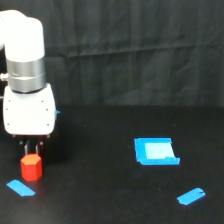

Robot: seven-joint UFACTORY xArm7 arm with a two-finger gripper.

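Note:
A small red block (pixel 32 169) is at the lower left of the camera view, directly beneath the white arm. My gripper (pixel 32 152) reaches down to the block's top, its dark fingers drawn close together. It looks shut on the block, though the fingertips are dark against the black surface and partly hidden. Whether the block is clear of the table is hard to tell.
To the right lies a white square (pixel 158 151) edged with blue tape. One blue tape strip (pixel 20 188) is just in front of the block, another tape strip (pixel 191 196) at the lower right. The black table between is clear.

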